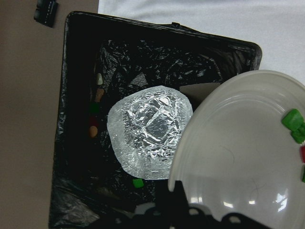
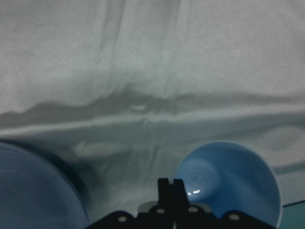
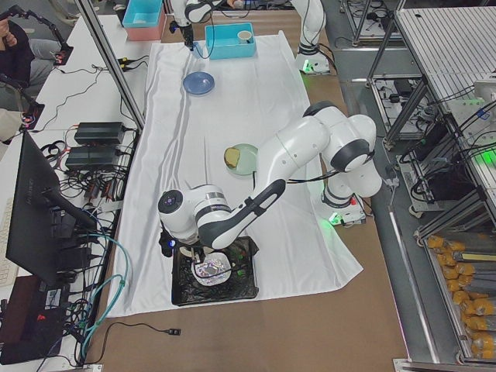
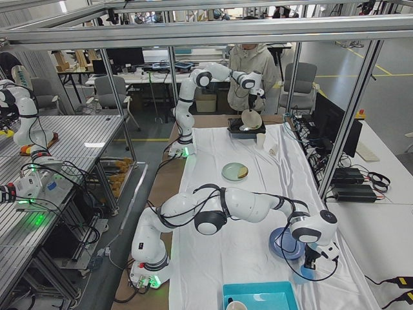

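A pale plate (image 4: 251, 119) with green and red pieces is held tilted by my left gripper, shut on its rim, over a black bag-lined tray (image 1: 76, 143). In the tray are crumpled foil (image 1: 147, 129) and small coloured pieces. My right gripper is shut at the near rim of a blue cup (image 2: 228, 176); whether any of the cup is between its fingers is unclear. A blue plate (image 2: 33, 191) lies beside the cup.
A green plate (image 4: 230, 169) with a yellow item sits mid-table. A turquoise bin (image 4: 258, 294) holding a cup stands at the far end from the tray. A pale cup (image 4: 261, 138) stands near the black tray. The cloth between is largely clear.
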